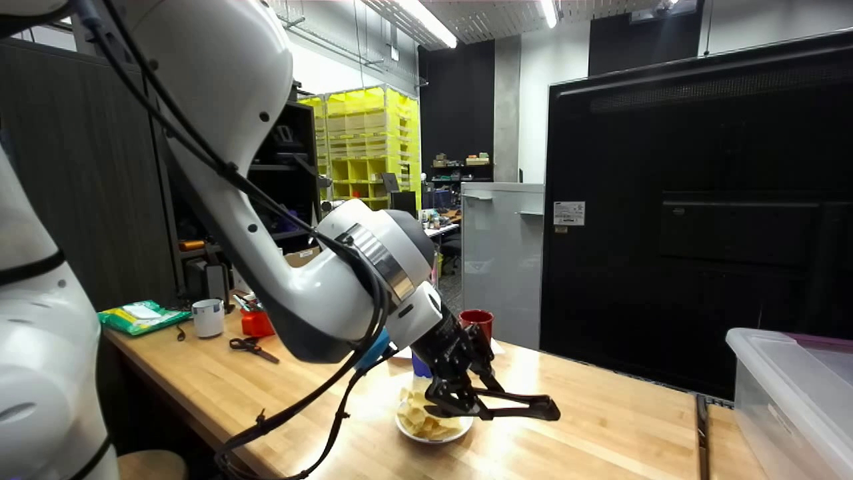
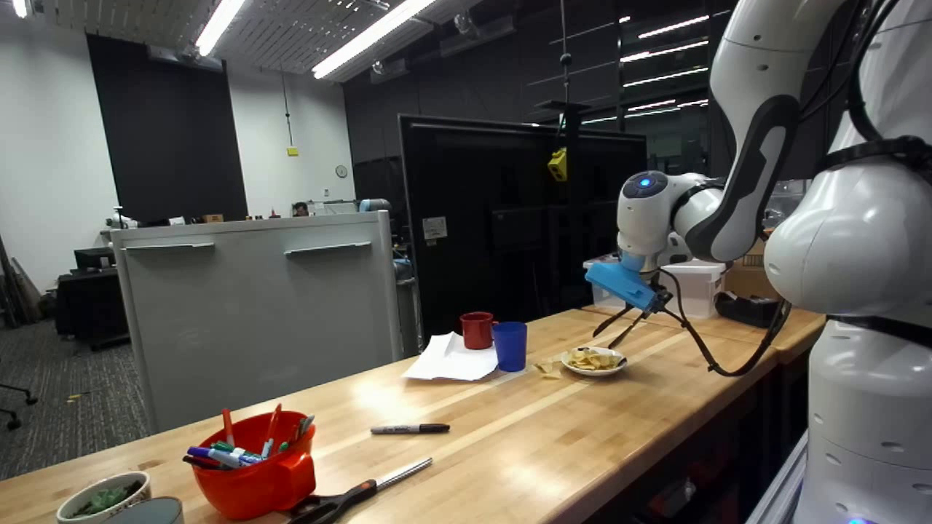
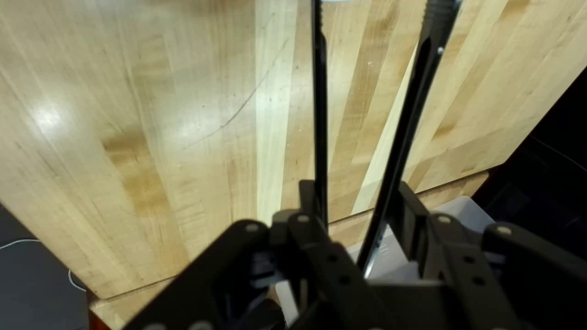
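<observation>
Black tongs [image 1: 524,413] are held by my gripper [image 1: 477,391], which is shut on them above the table. In the wrist view the two long tong arms [image 3: 397,129] run up the picture between the gripper's fingers [image 3: 413,211], with a gap between them. No food shows in that gap; the far tips are partly cut off by the top edge. A white plate of chips [image 2: 594,359] sits on the table beside and below the gripper. Some chips [image 2: 548,370] lie just off the plate.
A blue cup [image 2: 510,346] and a red mug [image 2: 477,330] stand near the plate by white paper [image 2: 445,359]. A marker [image 2: 410,429], scissors [image 2: 358,494] and a red pen holder [image 2: 253,485] lie farther along. A clear bin [image 1: 788,400] stands at the table's end.
</observation>
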